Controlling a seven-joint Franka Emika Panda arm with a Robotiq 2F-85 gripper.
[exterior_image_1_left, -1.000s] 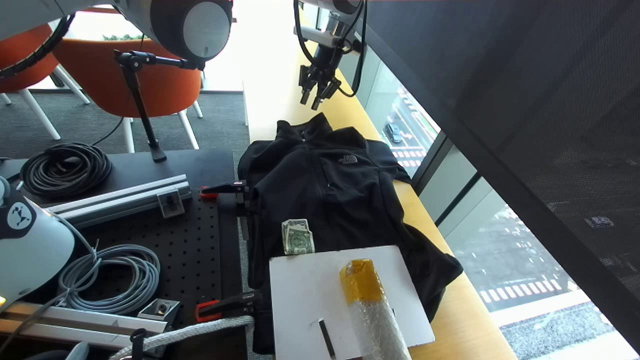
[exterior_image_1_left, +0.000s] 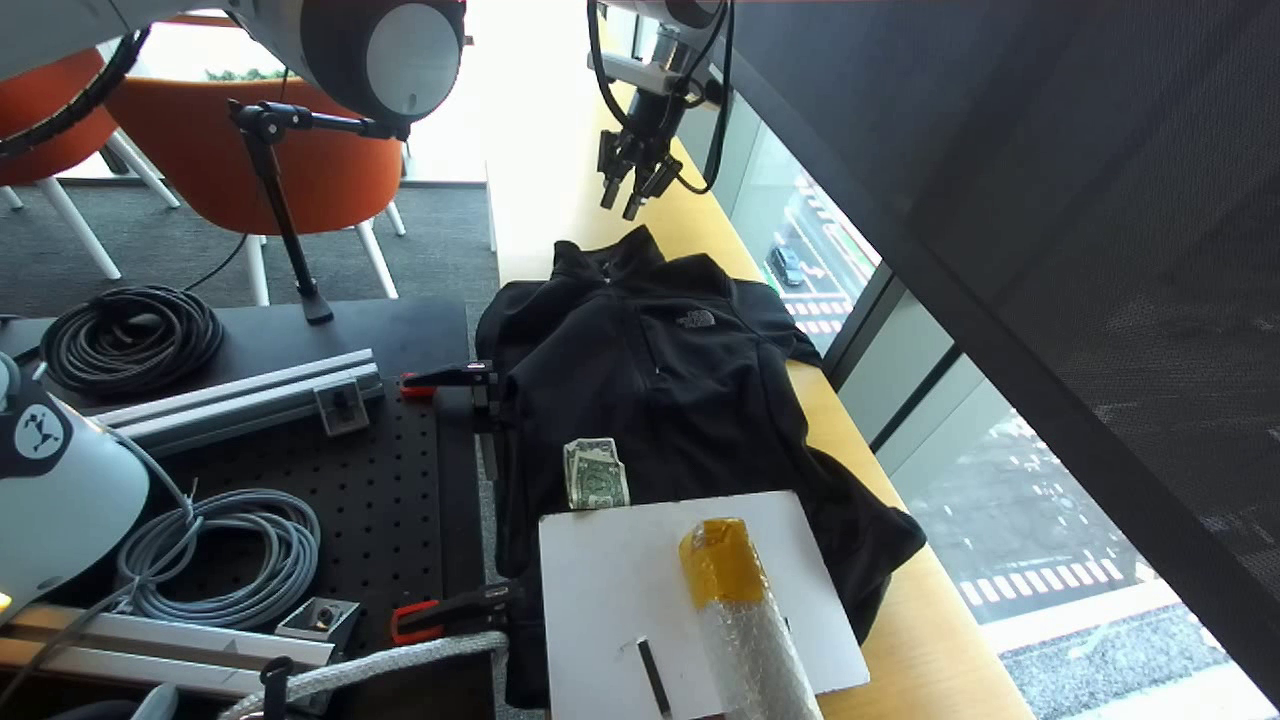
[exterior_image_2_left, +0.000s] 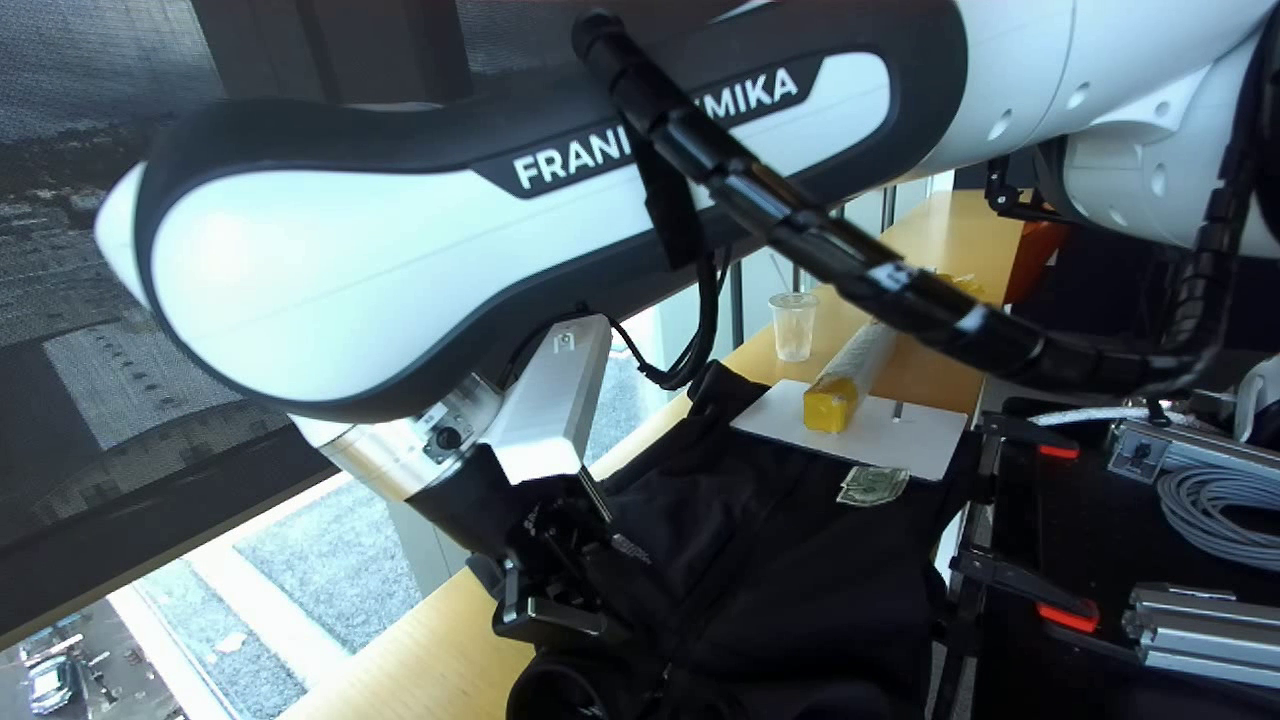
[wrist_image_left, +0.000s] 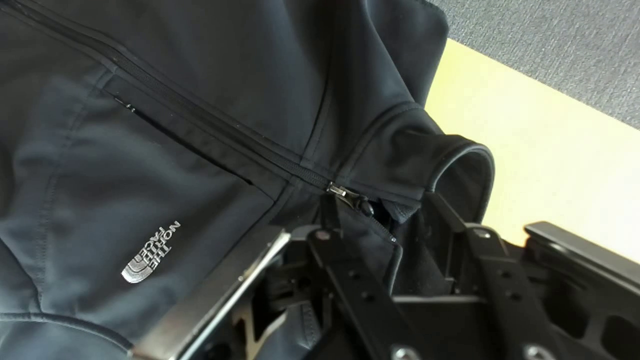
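A black zip jacket (exterior_image_1_left: 648, 360) lies spread on the wooden ledge, its collar (wrist_image_left: 459, 159) toward the far end. The zip pull (wrist_image_left: 360, 204) rests near the collar, and the zip looks closed almost up to it. Above the collar end hangs my gripper (exterior_image_1_left: 624, 206), open, its two fingers apart. In the wrist view the gripper shows jacket cloth and the zip pull beyond its fingertips, nothing held. Folded dollar bills (exterior_image_1_left: 595, 475) sit on the jacket's lower front, against a white board (exterior_image_1_left: 612, 600).
A wrapped roll with a yellow end (exterior_image_1_left: 726, 564) lies on the board. Two clamps with red tips (exterior_image_1_left: 438, 618) line the dark bench's edge. A clear plastic cup (exterior_image_2_left: 793, 326) stands farther along the ledge. Windows (exterior_image_1_left: 792, 240) and a dark blind (exterior_image_1_left: 1056, 240) border the other side.
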